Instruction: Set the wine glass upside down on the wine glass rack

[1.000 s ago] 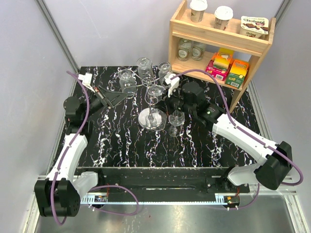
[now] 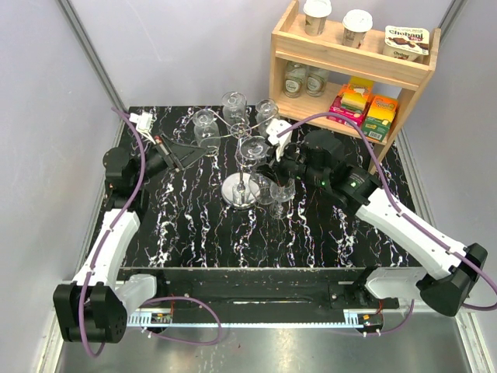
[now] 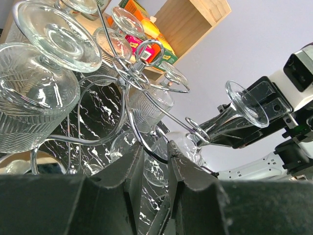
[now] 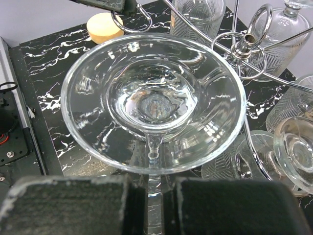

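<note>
My right gripper (image 2: 273, 172) is shut on the stem of a clear wine glass (image 2: 254, 149), held foot up and somewhat tilted beside the rack. Its round foot (image 4: 88, 103) fills much of the right wrist view, above the fingers (image 4: 83, 200). In the left wrist view the same foot (image 3: 247, 104) shows at right, the bowl lower left near a wire loop. The chrome rack (image 2: 241, 190) carries several inverted glasses, one of them (image 2: 206, 128) near my left gripper (image 2: 196, 158). That gripper is part open, its fingertips (image 3: 131, 161) at a rack wire (image 3: 154, 155).
Another wine glass (image 2: 279, 198) stands on the black marbled table (image 2: 202, 241), close to the right gripper. A wooden shelf (image 2: 349, 58) with cups and boxes rises at back right. The front table area is clear.
The right arm and its glass have shifted slightly right and toward the front of the table. The rack's hanging glasses have turned slightly rightward. The left arm has barely moved.
</note>
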